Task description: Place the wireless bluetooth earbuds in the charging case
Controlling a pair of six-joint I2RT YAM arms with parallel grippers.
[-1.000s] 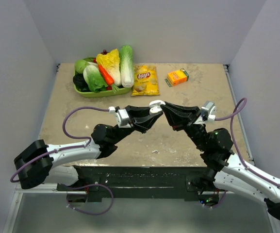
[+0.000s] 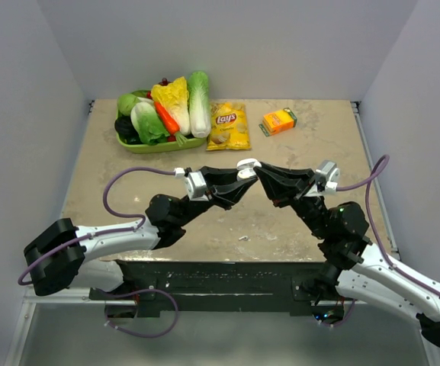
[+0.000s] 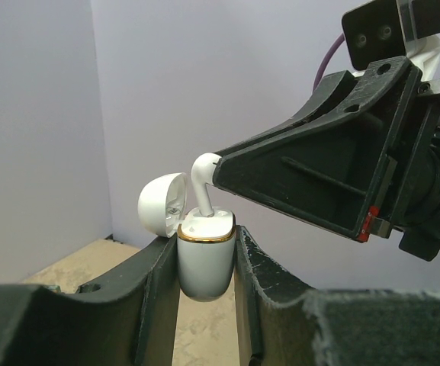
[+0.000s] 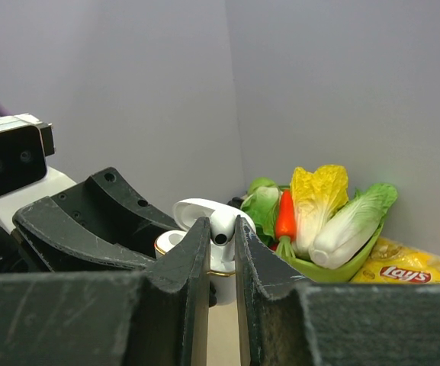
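Note:
Both grippers meet above the table in the top view. My left gripper is shut on the white charging case (image 3: 205, 266), whose lid (image 3: 157, 203) stands open. My right gripper is shut on a white earbud (image 4: 222, 223), held upright just over the case's inner top. In the left wrist view the earbud's stem tip (image 3: 204, 204) reaches down to the case's insert; whether it sits inside a slot I cannot tell. A second earbud is not clearly visible.
A green basket of vegetables (image 2: 154, 146), a yellow chips bag (image 2: 227, 130) and an orange box (image 2: 278, 121) stand along the back of the table (image 2: 113, 191). Grey walls enclose the back and sides. The table's front middle is clear.
Both grippers, with the case and earbud, have shifted very slightly to the right; otherwise little differs.

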